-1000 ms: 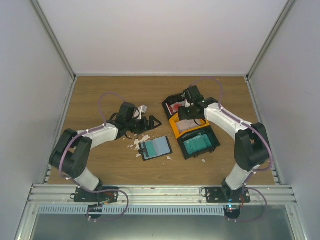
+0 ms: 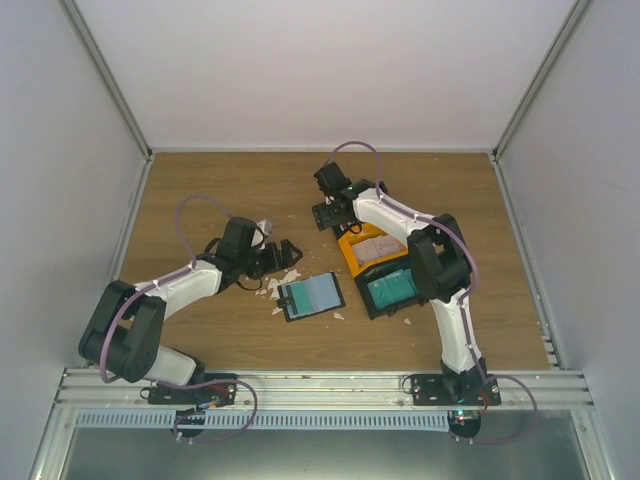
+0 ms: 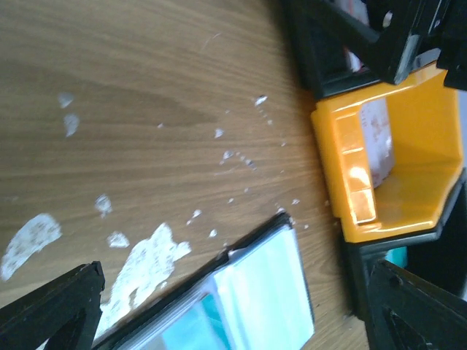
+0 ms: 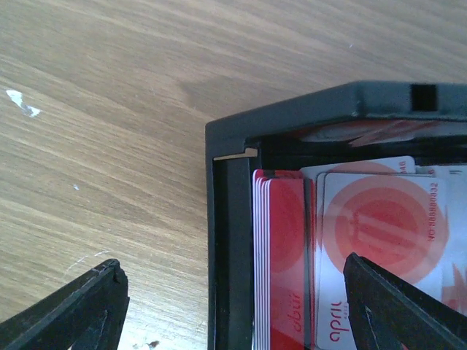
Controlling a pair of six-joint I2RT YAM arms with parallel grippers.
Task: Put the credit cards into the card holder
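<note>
In the top view the card holder (image 2: 311, 296) lies open on the table, a dark flat case with teal and pale blue panels. Part of the card holder (image 3: 263, 292) shows at the bottom of the left wrist view. My left gripper (image 2: 288, 255) is above the table just behind the holder, open and empty. Over the left edge of the rear black bin (image 4: 232, 255) is my open right gripper. In that bin, red cards (image 4: 284, 262) stand beside white cards with a red circle (image 4: 383, 244). No card is between the right fingers.
A yellow bin (image 2: 352, 258) with pale cards (image 2: 377, 248) adjoins the rear bin. In front of it is a black bin (image 2: 377, 309) with teal cards (image 2: 393, 288). White flakes (image 3: 149, 262) are scattered near the holder. The table's back left corner is clear.
My right gripper has swung left from above the yellow bin to the rear bin's left edge, covering that bin from above. The left gripper has shifted slightly left and forward.
</note>
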